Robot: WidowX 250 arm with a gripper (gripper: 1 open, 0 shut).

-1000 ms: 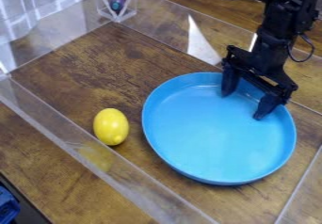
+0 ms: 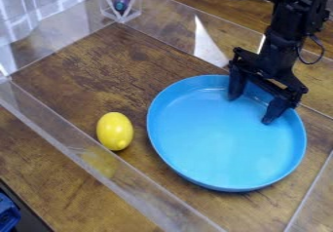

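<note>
My gripper (image 2: 264, 96), black, reaches down from the top right into the back right part of a large blue plate (image 2: 221, 143), low over its surface. The fingers are dark and spread apart there, with nothing between them. A yellow egg-shaped object (image 2: 115, 131) lies on the wooden surface left of the plate.
Clear plastic walls edge the wooden area at left and bottom. A small purple and teal object (image 2: 121, 0) is at the top, and a dark blue item (image 2: 14, 216) at the bottom left corner. The wood behind the yellow object is clear.
</note>
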